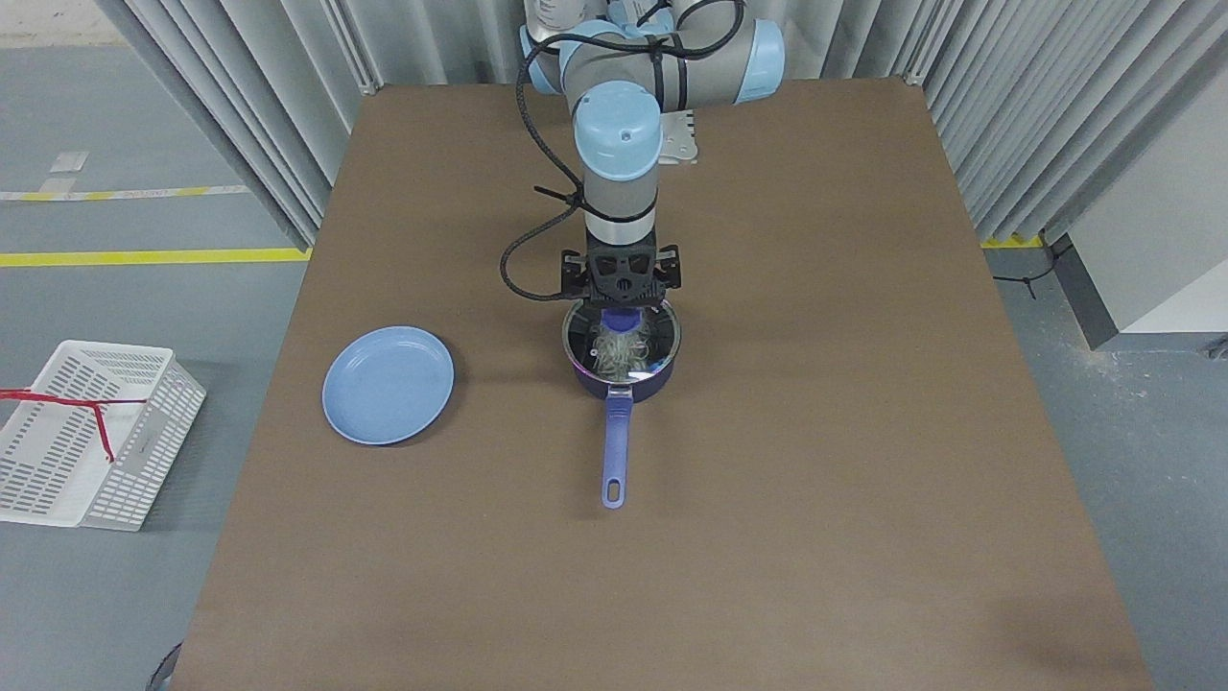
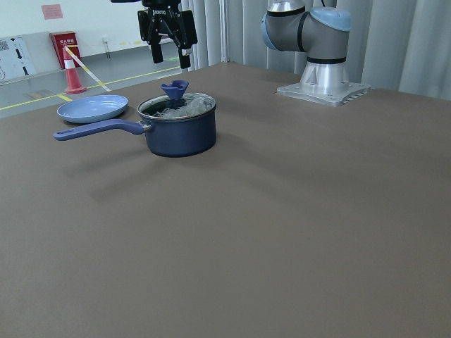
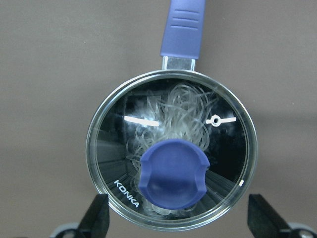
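Note:
A blue saucepan [image 2: 181, 143] with a long handle [image 1: 616, 454] stands on the brown table, under a glass lid [image 3: 114, 148] with a blue knob [image 3: 172, 173]; pale stringy contents show through the glass. My gripper [image 2: 168, 53] hangs open above the lid with nothing between its fingers. In the wrist view its two fingertips frame the knob from either side, lower in the picture. A light blue plate [image 1: 387, 385] lies left of the pan in the front view.
The brown table [image 1: 852, 484] is clear to the right and in front of the pan. A white basket [image 1: 136, 484] stands on the floor to the left. The robot's base [image 2: 324, 91] is at the back edge.

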